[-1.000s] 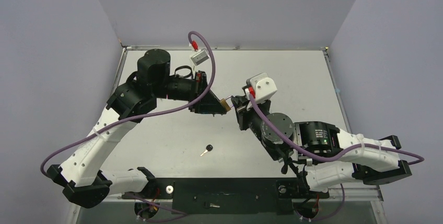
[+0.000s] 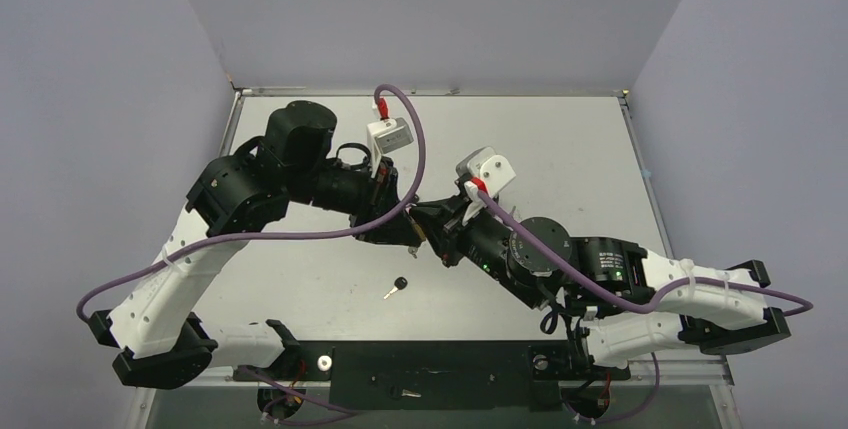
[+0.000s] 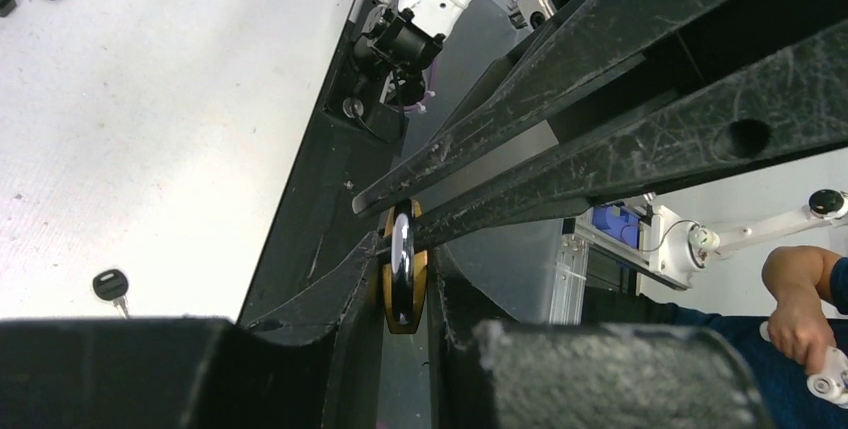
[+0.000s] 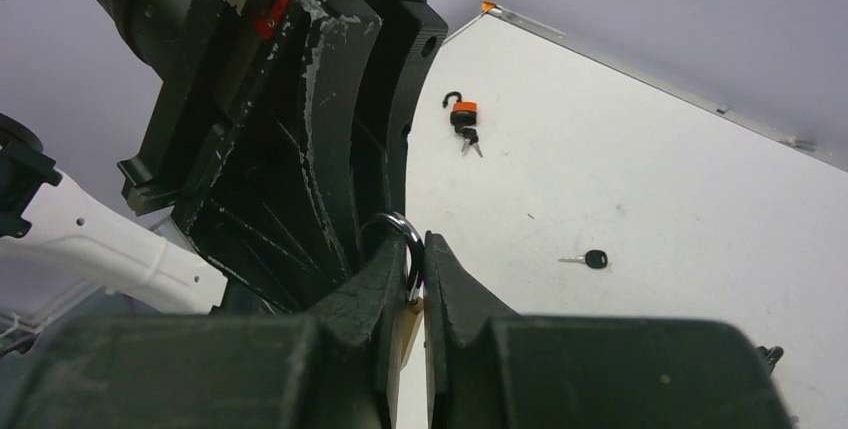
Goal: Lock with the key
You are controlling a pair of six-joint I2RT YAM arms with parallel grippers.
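A small brass padlock with a steel shackle (image 3: 402,264) is between my two grippers, above the table. My left gripper is shut on the padlock's brass body, its fingers closed around it. From the other side my right gripper is shut at the shackle, which curves beside its fingertips in the right wrist view; brass shows just below. The fingers of both grippers meet closely and hide most of the lock, so whether the shackle is fully seated cannot be told. A loose key with a black head (image 2: 400,283) lies on the table below them.
Farther off on the white table (image 4: 560,179) lies an orange-and-black padlock (image 4: 463,109) with its shackle open and keys (image 4: 470,139) beside it. Another silver key (image 2: 410,393) rests on the dark front strip. Much of the tabletop is bare.
The padlock, earlier plainly visible between the arms, is now mostly covered. My right gripper has moved left and toward the front against it, while the left gripper has come slightly lower.
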